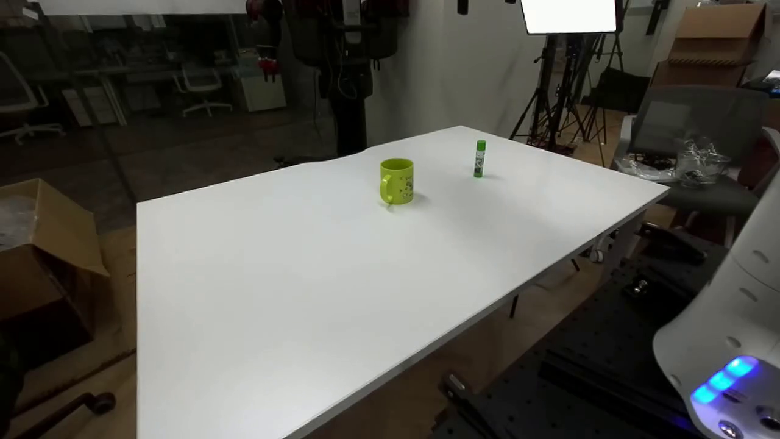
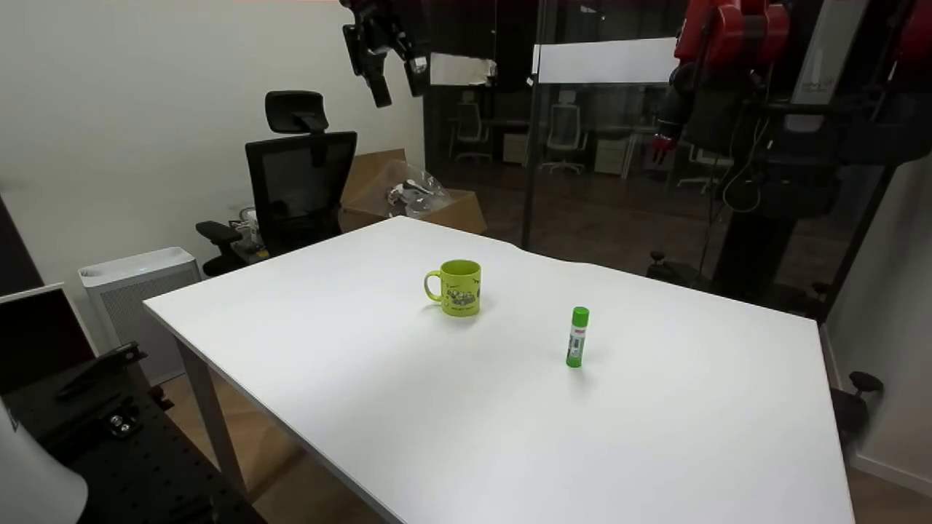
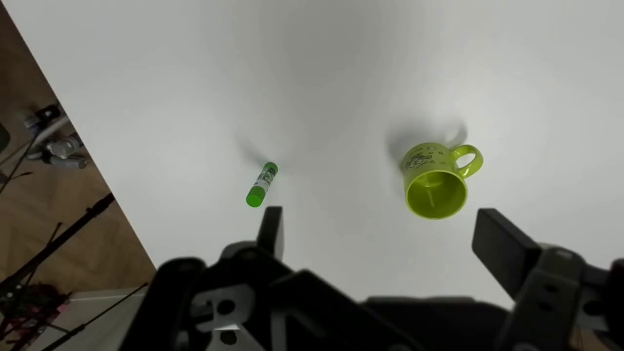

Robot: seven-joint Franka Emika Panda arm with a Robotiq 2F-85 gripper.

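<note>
A lime-green mug point(image 1: 399, 183) with dark drawings stands upright on the white table point(image 1: 292, 263). Its handle points left in exterior view 2, where the mug point(image 2: 460, 289) is nearer the back of the table. Apart from it stands a slim green-capped glue stick point(image 2: 577, 339), also upright. From above, the glue stick point(image 3: 262, 185) is left and the mug point(image 3: 436, 186) right, its inside looking empty. My gripper is open high over the table, its fingers wide apart with nothing between them. Its two fingertips also show at the top of exterior view 2.
Bare tabletop surrounds both objects. Past the table are an open cardboard box point(image 1: 51, 249), a black office chair point(image 2: 301, 175) and light-stand tripods point(image 1: 559, 95). A red-and-black machine point(image 2: 734, 52) stands behind the table's far edge.
</note>
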